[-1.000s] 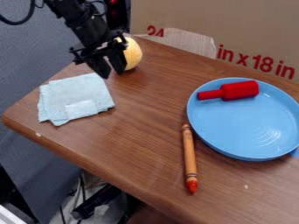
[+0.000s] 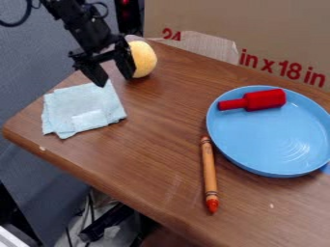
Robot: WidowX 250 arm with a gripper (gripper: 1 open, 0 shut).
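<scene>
The black gripper (image 2: pixel 114 68) hangs from the arm at the upper left, over the table just behind a folded pale cloth (image 2: pixel 81 110). Right beside it stands a yellow rounded object (image 2: pixel 143 59). I cannot tell whether the gripper is open or shut, or whether it touches the yellow object. A blue plate (image 2: pixel 269 140) holds a red cylinder with a handle (image 2: pixel 258 99) on the right. An orange crayon (image 2: pixel 209 176) lies left of the plate, tip toward the front.
A cardboard box (image 2: pixel 258 39) stands along the back. The wooden table (image 2: pixel 142 154) is clear in the middle and front left, with its left edge dropping off beside a grey surface.
The gripper has shifted a little left from where it was about a second ago, with its pose changed slightly. The objects on the table look unmoved.
</scene>
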